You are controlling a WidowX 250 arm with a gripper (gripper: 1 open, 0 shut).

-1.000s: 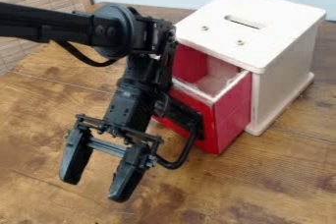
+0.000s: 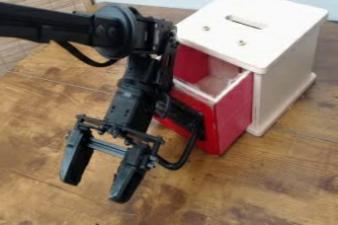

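Note:
A pale wooden box (image 2: 278, 41) with a slot and two screws on top stands right of centre, its red drawer (image 2: 231, 111) pulled out toward the front left. The drawer's inside looks empty where visible; part of it is hidden behind my arm. My black gripper (image 2: 101, 170) hangs in front and left of the drawer, pointing down over the table, its fingers apart with nothing between them.
The wooden table (image 2: 264, 185) is clear at the front and right. A slatted bamboo panel (image 2: 27, 46) is at the back left, and a pale wall runs behind the box.

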